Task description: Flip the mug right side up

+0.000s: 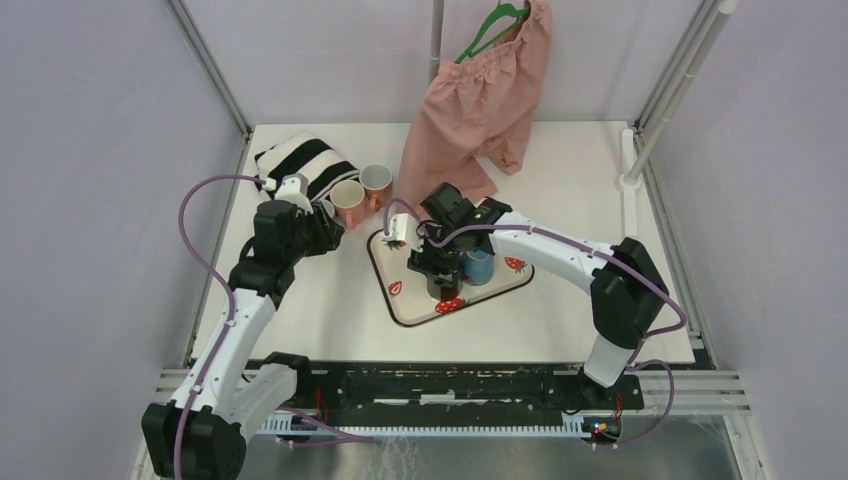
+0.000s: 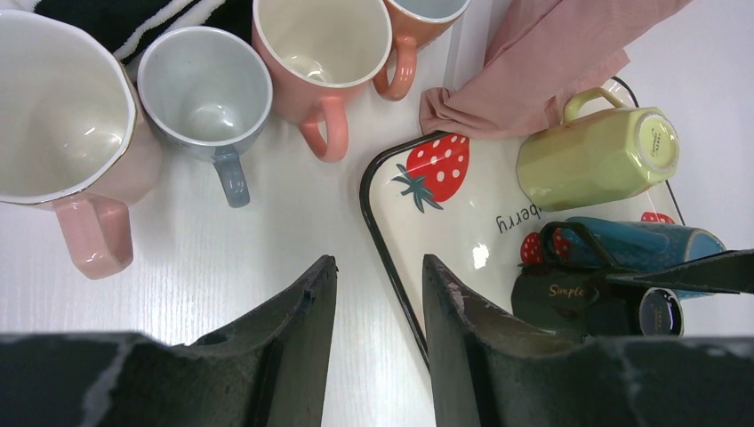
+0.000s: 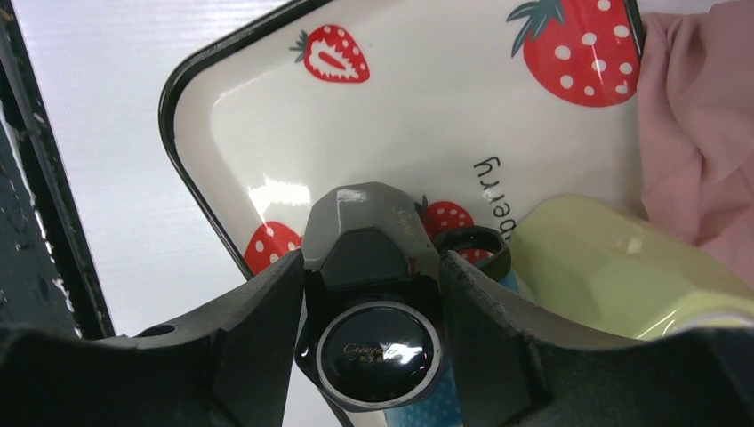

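In the tray [image 1: 405, 320] a black mug [image 2: 556, 301] lies on its side, its base facing right in the left wrist view. My right gripper is open around this mug, one finger on either side of its body. The mug's handle [image 3: 480, 242] shows beside the right finger. Against it lies a blue mug [image 1: 478, 267], and a yellow-green mug [image 2: 596, 158] is on its side behind that. Over the table left of the tray, my left gripper stands open with nothing between its fingers.
Upright pink mugs [image 1: 348, 197] and a small grey mug [image 2: 204, 89] stand at the back left beside a striped cushion [image 1: 305, 160]. Pink hanging shorts [image 1: 470, 115] reach down to the tray's back edge. The table's right side is clear.
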